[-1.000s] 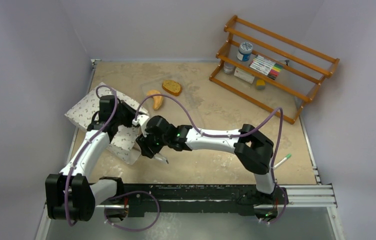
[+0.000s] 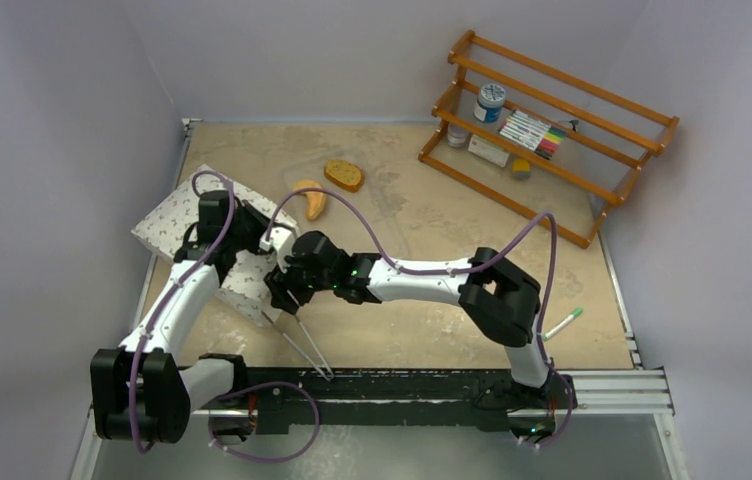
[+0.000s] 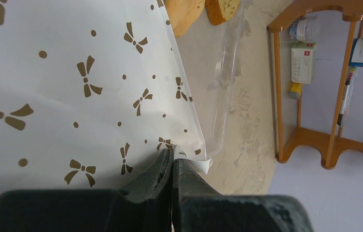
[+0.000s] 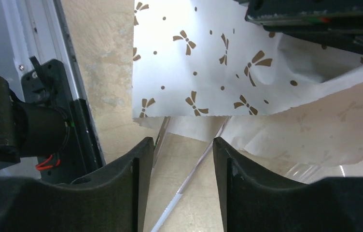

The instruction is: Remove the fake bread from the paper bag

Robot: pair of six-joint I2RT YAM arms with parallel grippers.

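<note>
The white paper bag (image 2: 167,225) with brown bow prints lies on the left of the table, its mouth towards the right. In the left wrist view, my left gripper is shut on the bag's mouth edge, where folded paper shows at the fingertips. A tan roll-like bread piece (image 2: 310,199) and a brown bread slice (image 2: 344,175) lie outside, beyond the bag. My right gripper stands open by the bag's lower mouth. Between and below its fingers run two thin rods (image 4: 170,205), apparently tongs, partly inside the bag. The bag's inside is mostly hidden.
A wooden rack (image 2: 542,140) with jars, boxes and markers stands at the back right. A clear tray (image 3: 216,82) lies under the bread pieces. A green-tipped marker (image 2: 564,322) lies front right. The table's middle is mostly free.
The right gripper has shifted slightly left towards the bag. The rods, earlier mostly hidden under it, now lie spread towards the front edge. The left arm has stayed put.
</note>
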